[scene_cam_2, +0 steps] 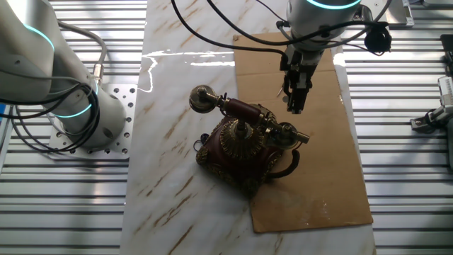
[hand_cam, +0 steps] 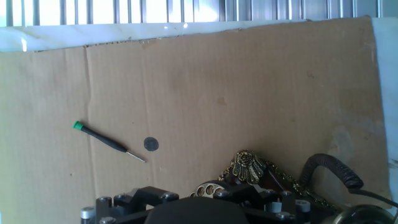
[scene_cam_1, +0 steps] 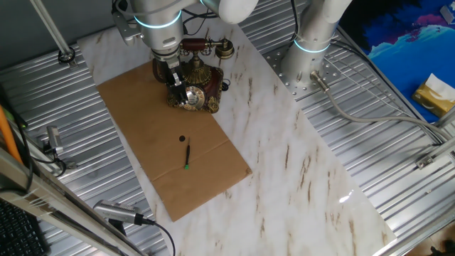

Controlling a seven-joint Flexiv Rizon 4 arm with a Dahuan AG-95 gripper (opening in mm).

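Observation:
My gripper [scene_cam_1: 182, 98] hangs, pointing down, near the dial side of an old-style brown and gold telephone [scene_cam_1: 202, 80]. In exterior view 2 the gripper [scene_cam_2: 296, 108] is over the cardboard, beside the telephone [scene_cam_2: 241, 145], whose handset [scene_cam_2: 244, 111] lies across its cradle. Dark finger linkages [hand_cam: 146, 198] show at the bottom of the wrist view, with part of the telephone [hand_cam: 247, 167] behind them. How far apart the fingertips stand is unclear. On the cardboard lie a small black screwdriver with a green end [hand_cam: 102, 138] and a dark round disc [hand_cam: 151, 144], apart from each other.
The brown cardboard sheet [scene_cam_1: 142, 121] covers part of a white marble-patterned tabletop [scene_cam_1: 284, 171]. A coiled cord [hand_cam: 333, 168] curls beside the telephone. My arm's base [scene_cam_1: 313, 53] stands on a perforated plate at the side. Much of the cardboard is bare.

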